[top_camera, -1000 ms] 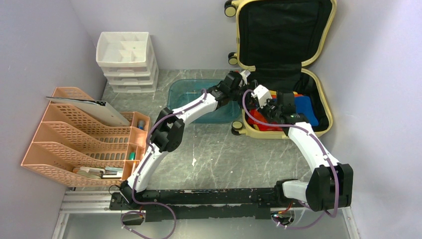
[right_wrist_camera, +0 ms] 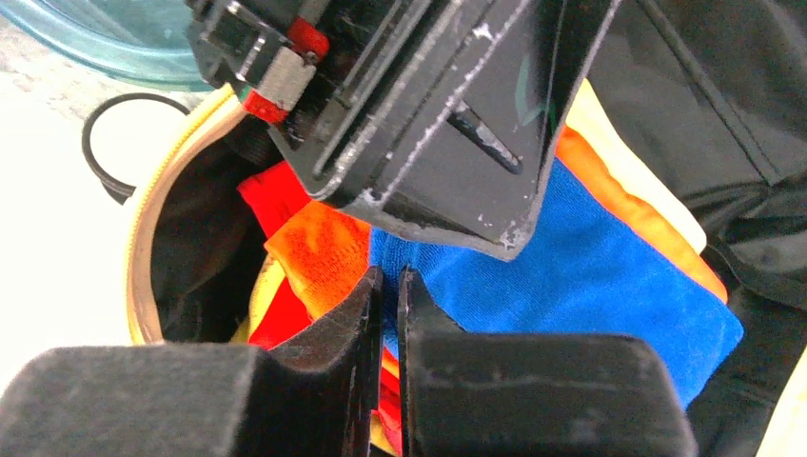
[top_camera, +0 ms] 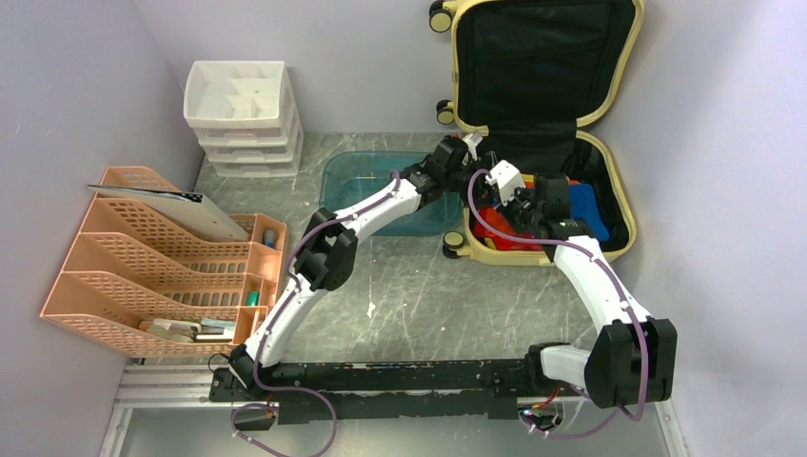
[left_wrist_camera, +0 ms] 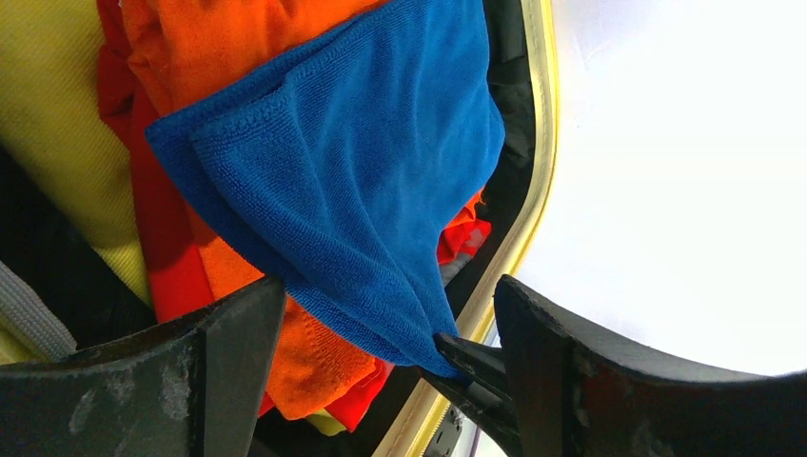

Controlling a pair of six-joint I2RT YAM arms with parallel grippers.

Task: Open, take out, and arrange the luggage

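Observation:
The yellow-rimmed suitcase [top_camera: 626, 205] stands open at the right, its lid [top_camera: 544, 67] raised behind. Folded clothes lie in it: a blue cloth [left_wrist_camera: 352, 162] on top, orange [left_wrist_camera: 233, 38] and red ones [left_wrist_camera: 171, 238] beneath, and a yellow one [left_wrist_camera: 62, 105] alongside. My left gripper is open above the blue cloth, its fingers on either side of one end and nothing clamped. At that same end, my right gripper is shut on a pinched corner of the blue cloth. The left gripper's body hides part of the cloth in the right wrist view.
A teal bin [top_camera: 340, 186] sits just left of the suitcase. White drawers [top_camera: 252, 152] stand at the back left, with an orange organizer [top_camera: 162, 257] in front. Floor [top_camera: 419, 305] between organizer and suitcase is clear except for the teal bin. Both arms are close together over the suitcase.
Over the last second my right arm has shifted slightly to the right over the suitcase. The left arm has moved only a little, also rightward. The other things stand as before.

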